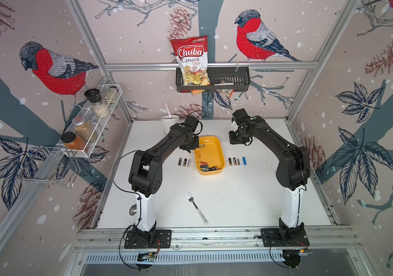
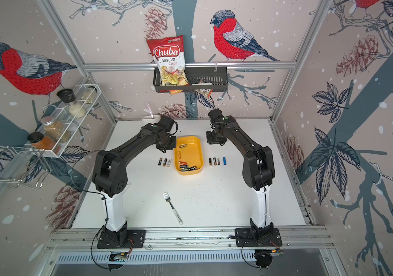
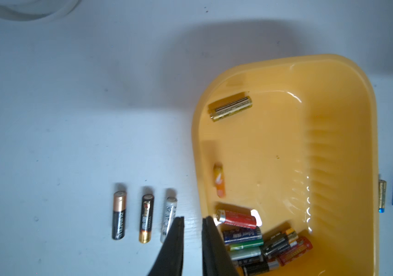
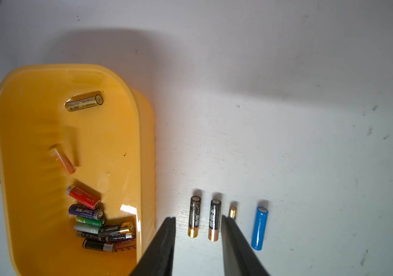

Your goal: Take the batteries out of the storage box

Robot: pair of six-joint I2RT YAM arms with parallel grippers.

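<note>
In the yellow storage box (image 3: 373,138) lie a gold battery (image 3: 231,108) near the far end, a blurred orange battery (image 3: 219,180) by the left wall, a red battery (image 3: 236,219), and a cluster of several others, among them a dark blue one (image 3: 242,236). My left gripper is above the table and the box's left rim, fingers part open, nothing seen between them. Three batteries (image 3: 146,218) lie in a row left of the box. My right gripper is open and empty, right of the box, over a row with a black-and-gold battery (image 4: 194,216) and a blue one (image 4: 259,227).
A white cup (image 1: 166,122) stands behind my left gripper. A fork (image 1: 197,208) lies at the table's front, with a spoon (image 1: 133,209) to its left. Much of the right side of the table is bare.
</note>
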